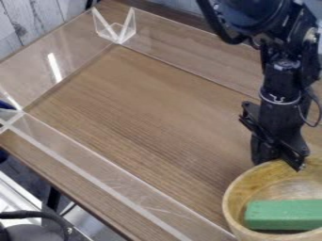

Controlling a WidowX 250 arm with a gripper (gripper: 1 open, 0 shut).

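My black gripper (280, 151) reaches down on the right of the view, its tip at the far rim of a tan bowl (236, 198) in the lower right corner, which is partly out of frame. A green block (284, 215) lies in the bowl. The gripper looks shut; whether the rim sits between its fingers is unclear.
The wooden table (126, 113) is clear across the middle and left, bordered by clear plastic walls. A small clear bracket (115, 28) is at the back left. Dark cables lie at the lower left.
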